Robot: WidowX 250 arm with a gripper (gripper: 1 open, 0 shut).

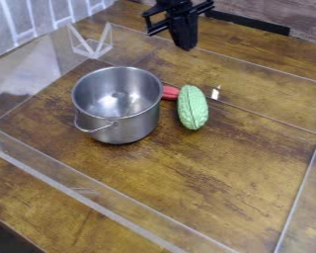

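Note:
My black gripper [180,30] hangs at the top centre of the camera view, above the back of the wooden table [227,203], apart from the objects. Whether it is open or shut is hard to make out. A steel pot [118,124] with a wire handle stands left of centre, seemingly empty. To its right lies a pale green, textured vegetable-like object [193,108], and behind that a small red object [170,92], partly hidden.
Clear transparent walls border the work area on the left, back, right and front. Bare wood fills the right and lower parts of the area.

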